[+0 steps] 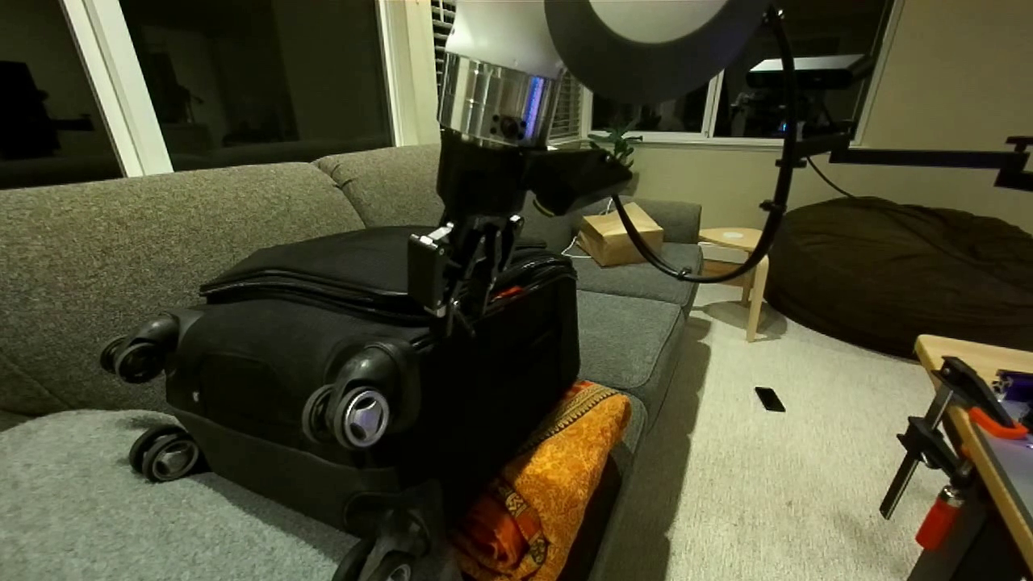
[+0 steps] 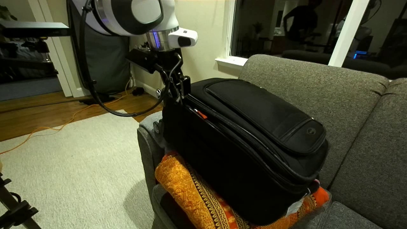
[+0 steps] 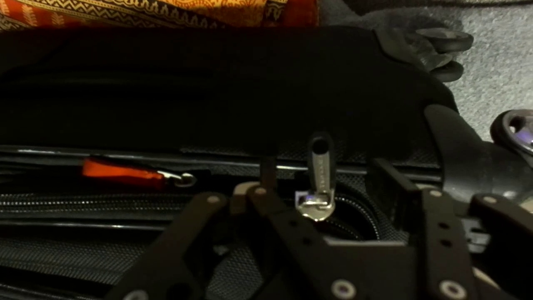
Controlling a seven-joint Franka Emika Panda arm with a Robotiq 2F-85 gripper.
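A black suitcase lies on its side on the couch. My gripper is at the suitcase's zipper corner near the wheels, its fingers partly open. Between the two fingers, with room on either side, shows a metal zipper pull with its silver slider. Whether a finger touches the suitcase, I cannot tell. Off to the left in the wrist view lies a second zipper pull with an orange-red tab. Both exterior views have the gripper low over the suitcase's upper edge; the metal pull is too small to make out there.
Beneath the suitcase is a folded orange patterned cloth on the couch. Suitcase wheels jut out near the gripper. A brown paper bag sits farther along the couch. A table with clamps stands at the right.
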